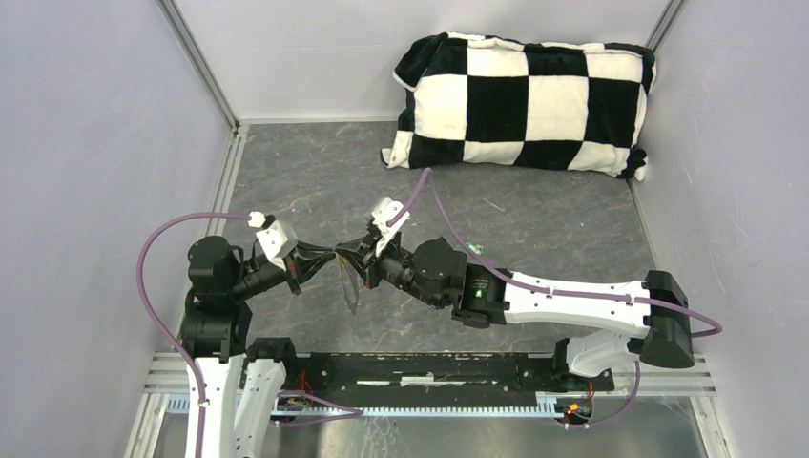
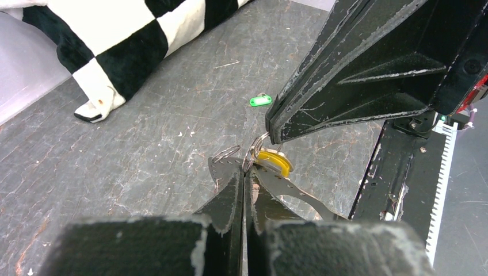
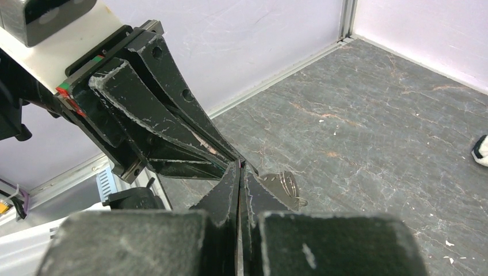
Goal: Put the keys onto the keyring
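Both grippers meet fingertip to fingertip above the table, left of centre. My left gripper is shut, with thin metal wire of the keyring (image 2: 251, 156) at its tips. That wire reaches up to the tip of my right gripper, also shut. Its hold on the wire is hard to make out. Below the tips hang a grey flat piece with holes (image 2: 299, 192), bearing small rings (image 2: 226, 153), and a yellow round piece (image 2: 275, 161). In the top view the hanging grey piece (image 1: 350, 291) dangles clear of the arms. I cannot make out separate keys.
A green tag (image 2: 260, 100) lies on the grey table (image 1: 315, 172), partly behind the right arm in the top view. A checkered black-and-white cushion (image 1: 525, 103) fills the back right. Walls enclose the table; its back left is clear.
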